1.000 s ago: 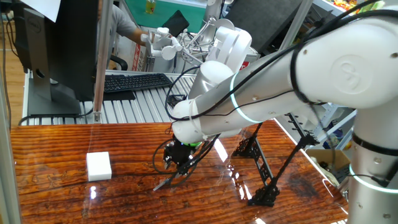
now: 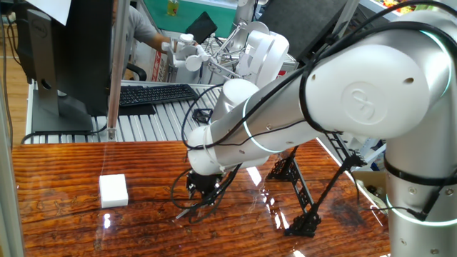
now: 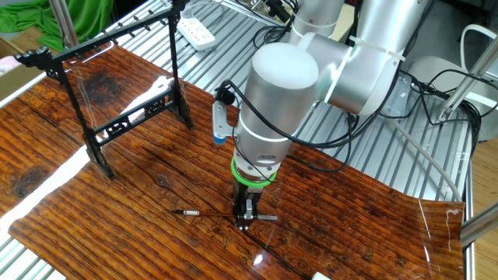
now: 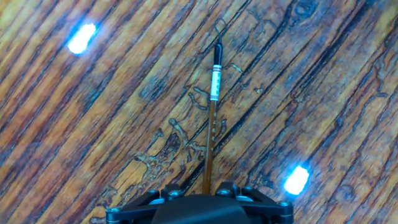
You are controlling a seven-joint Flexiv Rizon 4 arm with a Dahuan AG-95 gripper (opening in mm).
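Observation:
A slim brush (image 4: 211, 127) with a brown shaft, a white label and a dark tip shows in the wrist view, its shaft running down between my fingers. In exterior view 2 the brush (image 3: 204, 214) extends left from my gripper (image 3: 245, 224), low at the wooden tabletop. A short pale rod (image 3: 267, 218) juts out on the other side, roughly in line with it. At the bottom of the wrist view my gripper stands open, with a gap on each side of the shaft. The palm hides the shaft's rear part.
A black rack (image 3: 128, 117) with pegs along its top bar stands on the tabletop (image 3: 342, 206). A white block (image 2: 113, 190) sits at the other side of my gripper from the rack. Cables hang around the arm. Open wood surrounds the brush.
The arm has shifted slightly left and down in exterior view 1. Block and rack have stayed put.

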